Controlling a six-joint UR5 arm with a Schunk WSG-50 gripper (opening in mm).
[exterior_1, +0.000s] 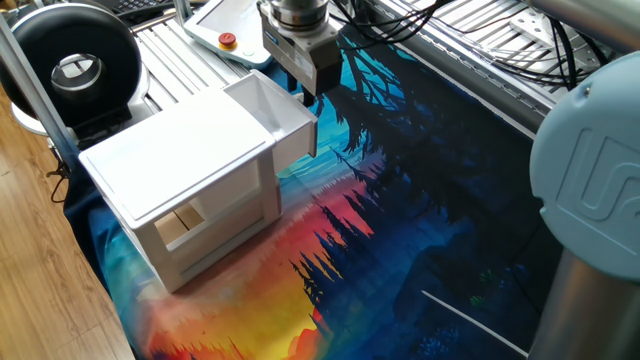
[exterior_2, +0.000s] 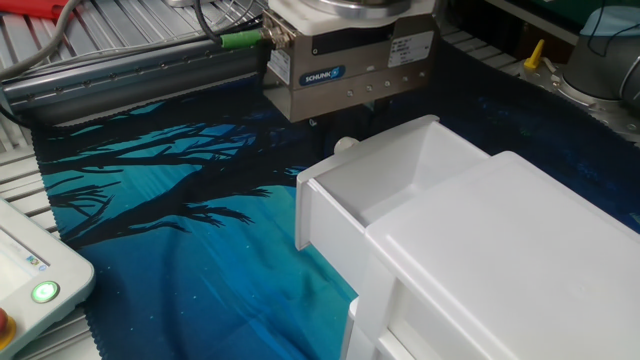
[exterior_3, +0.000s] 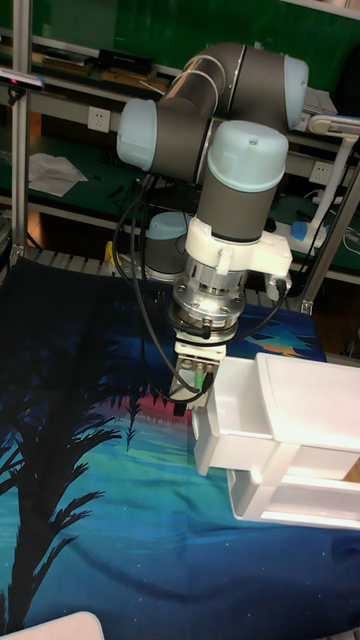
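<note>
A white drawer cabinet stands on the printed cloth, and its upper drawer is pulled out. The drawer looks empty in the part of its inside that shows. A round pale knob sticks out from the drawer front. My gripper is at the drawer's front end, its dark fingers pointing down close to the knob. Against the dark cloth, the fingers are hard to make out, so whether they touch the knob or how far apart they stand cannot be told.
A teach pendant with a red stop button lies on the slatted table behind the cabinet. Black cables hang near the arm. Most of the cloth is clear, apart from a thin pale rod lying at its near side.
</note>
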